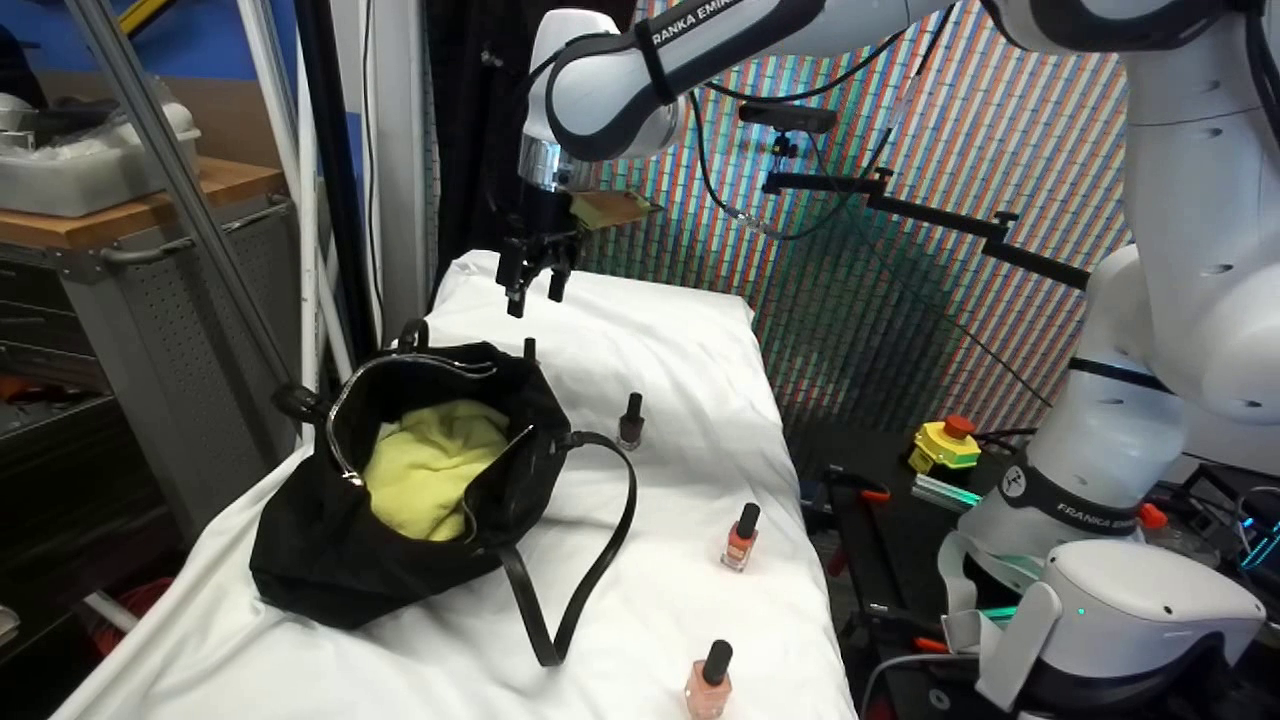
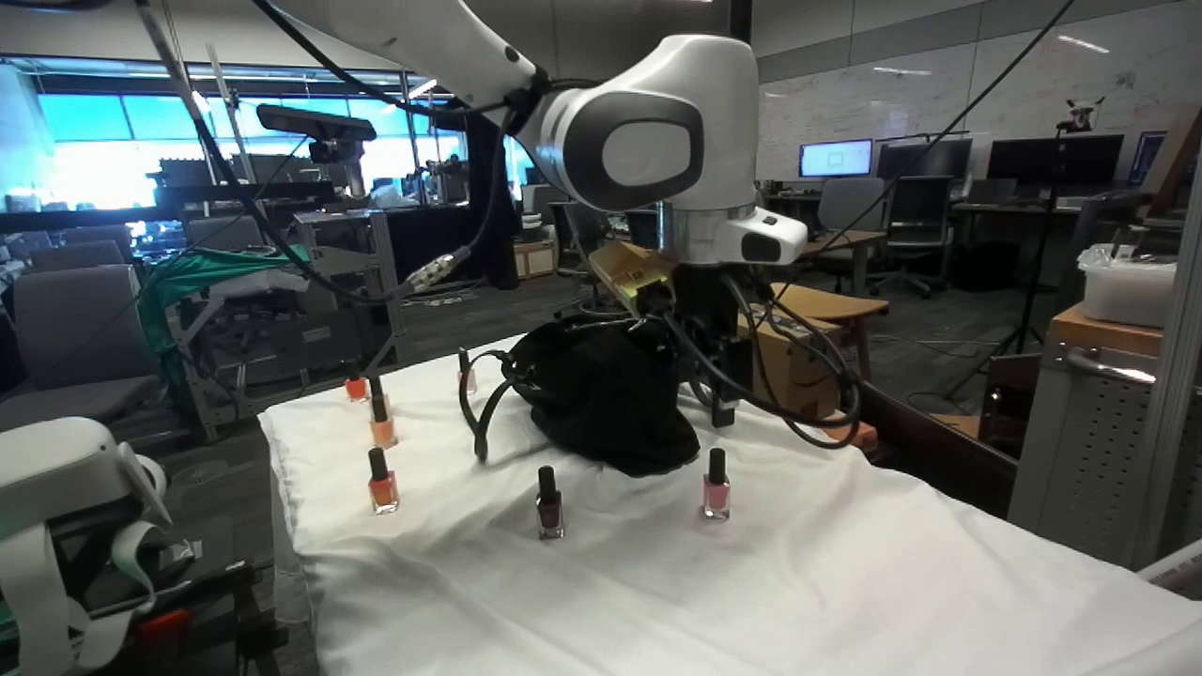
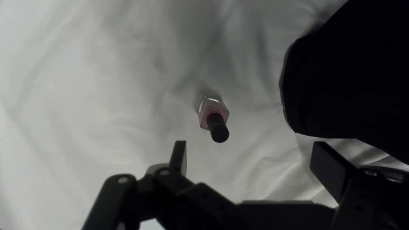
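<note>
My gripper is open, fingers pointing down, with nothing between them. Ahead of its fingertips in the wrist view, a pink nail polish bottle [image 3: 213, 113] with a black cap stands upright on the white sheet. The same pink bottle [image 2: 716, 496] appears in exterior view 2; in exterior view 1 the bag hides all but its cap [image 1: 529, 349]. A black handbag [image 1: 348, 588] lies open with a yellow-green cloth [image 1: 434, 468] inside. From exterior view 1, the gripper [image 1: 536, 300] hangs above the sheet beyond the bag.
Other upright bottles are a dark one [image 1: 631, 426], a red-orange one [image 1: 740, 540] and a peach one [image 1: 708, 686]. The bag's strap [image 1: 606, 570] loops over the sheet toward them. Open sheet [image 2: 811, 597] surrounds the pink bottle away from the bag.
</note>
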